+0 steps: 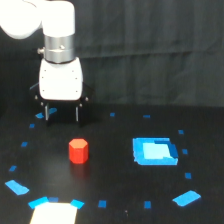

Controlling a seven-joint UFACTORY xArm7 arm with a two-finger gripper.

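Note:
My gripper (pixel 60 105) hangs from the white arm at the upper left, above the dark table; its fingers are dark and hard to make out against the background. A red hexagonal block (pixel 79 151) stands on the table, below and to the right of the gripper. To the right lies a blue square (pixel 138 151) with a white square (pixel 156 150) inside it.
Pieces of blue tape (pixel 185 198) mark the black table around the block and square. A cream-coloured object (pixel 55 214) is cut off at the bottom left edge. The middle of the table is clear.

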